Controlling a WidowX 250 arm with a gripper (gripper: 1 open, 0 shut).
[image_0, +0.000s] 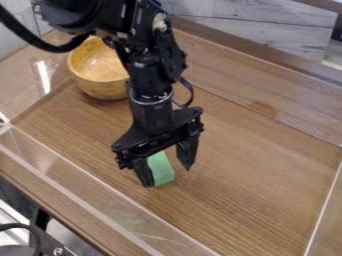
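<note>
A small green block (159, 171) lies on the wooden table. Directly over it the black gripper (163, 162) stands open, its fingers lowered around the block, partly hiding it. Whether the fingertips touch it cannot be told.
A yellow bowl (95, 63) sits at the back left, behind the arm. The right side and front of the wooden table (254, 180) are clear. Raised edges border the table.
</note>
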